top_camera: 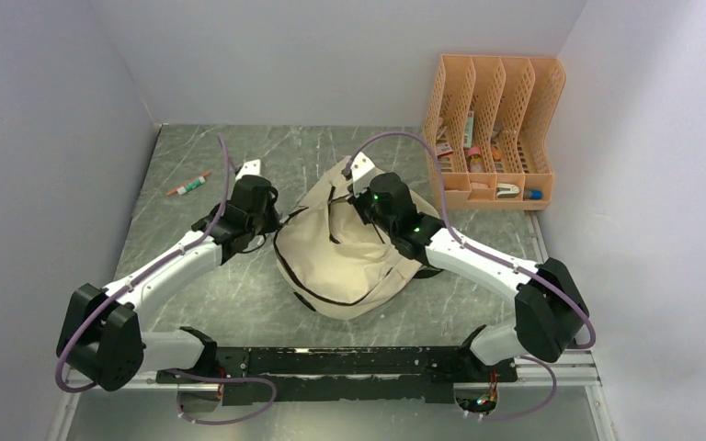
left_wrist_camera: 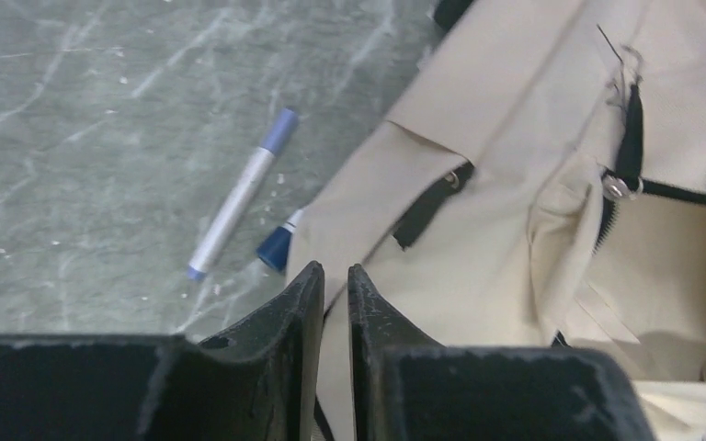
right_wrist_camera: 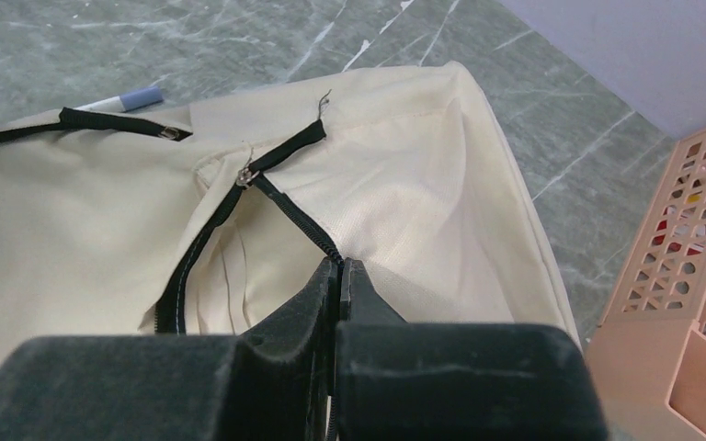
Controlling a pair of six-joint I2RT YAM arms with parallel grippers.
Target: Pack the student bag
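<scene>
A cream cloth bag [top_camera: 354,276] lies on the table with its black-zippered mouth spread. My right gripper is shut on the black zipper edge [right_wrist_camera: 296,219] at the far side of the mouth. Over the bag's left rim hangs my left gripper, slightly open; cream cloth shows behind the narrow gap and nothing is held. A white marker with a blue-grey cap [left_wrist_camera: 242,195] rests beyond the rim in the left wrist view. Beside it, a dark blue cap [left_wrist_camera: 277,246] pokes out, partly covered by cloth.
At the back right stands a peach organizer [top_camera: 535,92] with several small items in its compartments. An orange pencil and a green-and-white tube [top_camera: 190,185] lie at the left. Table space at the left is mostly clear.
</scene>
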